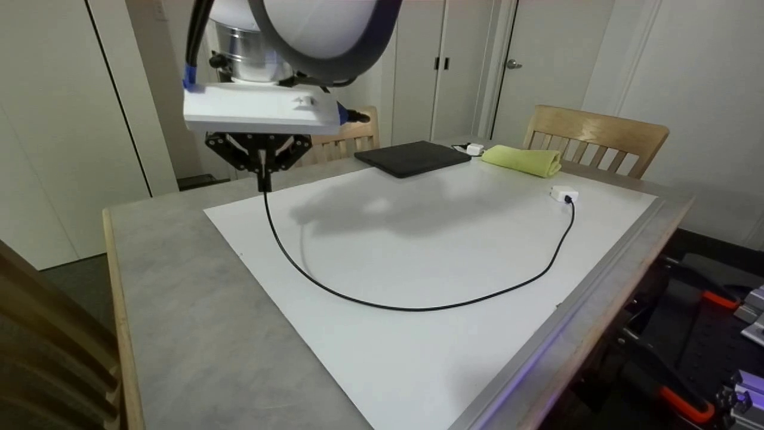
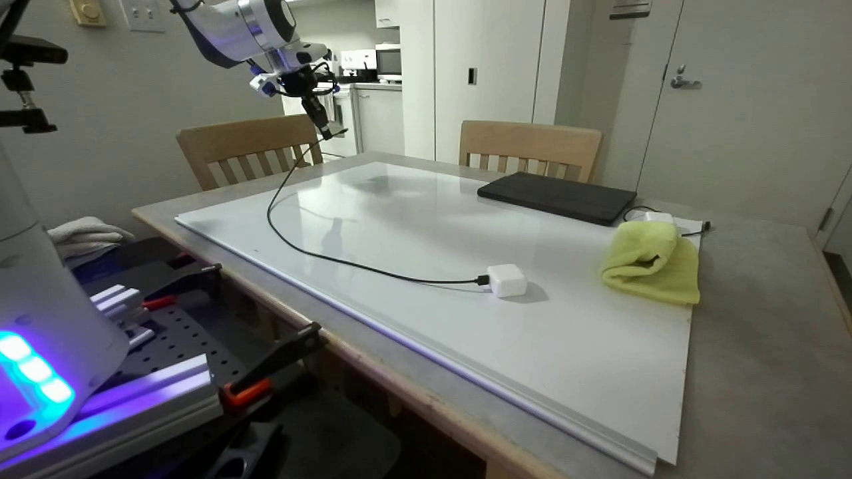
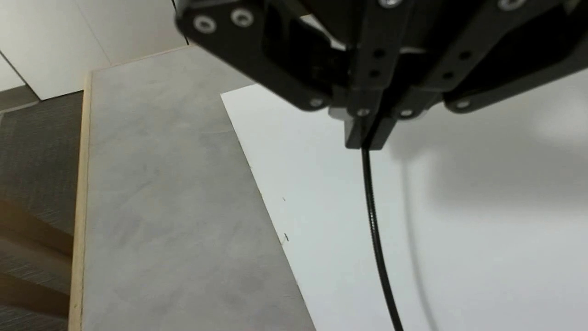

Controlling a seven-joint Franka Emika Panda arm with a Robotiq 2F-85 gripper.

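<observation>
A black cable (image 1: pixel 390 308) runs in a wide curve over the white board. One end is plugged into a white power adapter (image 1: pixel 564 194) near the board's right side. My gripper (image 1: pixel 264 187) is shut on the cable's other end, raised above the far left part of the board. In the wrist view the cable (image 3: pixel 378 237) hangs straight down from between the shut fingertips. From the other side, exterior view 2 shows the cable (image 2: pixel 275 229) rising off the board to my gripper (image 2: pixel 327 134). Whatever sits at the held end is largely hidden by the fingers.
The white board (image 1: pixel 458 243) covers much of the grey table (image 1: pixel 186 286). A black flat slab (image 1: pixel 413 158), a folded yellow-green cloth (image 1: pixel 523 160) and a second white adapter (image 1: pixel 474 149) lie along the back. Wooden chairs (image 1: pixel 594 136) stand around the table. The board's middle is clear.
</observation>
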